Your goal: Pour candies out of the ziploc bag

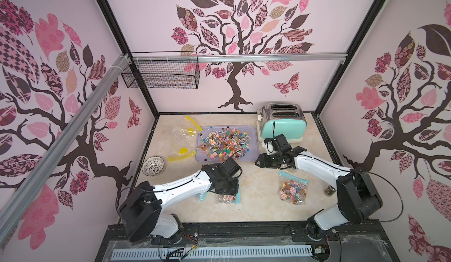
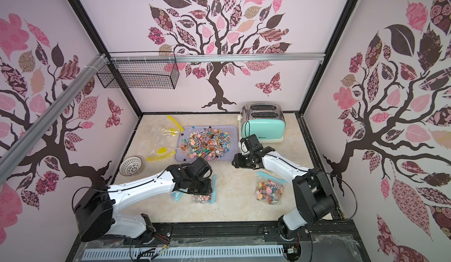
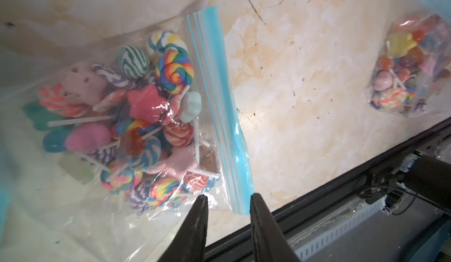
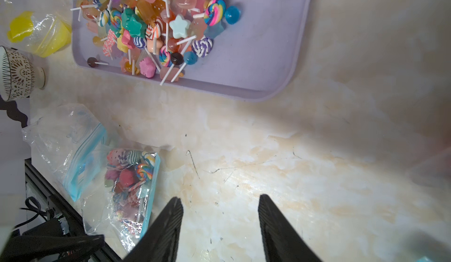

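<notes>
A ziploc bag of candies [image 3: 145,130] with a blue zip strip lies on the table under my left gripper, which stands open at the strip's lower end with nothing visible between its fingers. A second filled bag [image 1: 292,191] lies at the front right, and an empty-looking blue-zip bag [image 4: 61,135] lies left of the first. My right gripper stands open above bare table, just in front of the lilac tray of lollipops [image 4: 263,50].
A mint toaster [image 1: 281,126] stands at the back right, yellow-zip bags [image 1: 183,139] and a patterned cup [image 1: 153,166] at the left. A dark jar [image 1: 329,191] sits at the right. Bare table lies between the front bags.
</notes>
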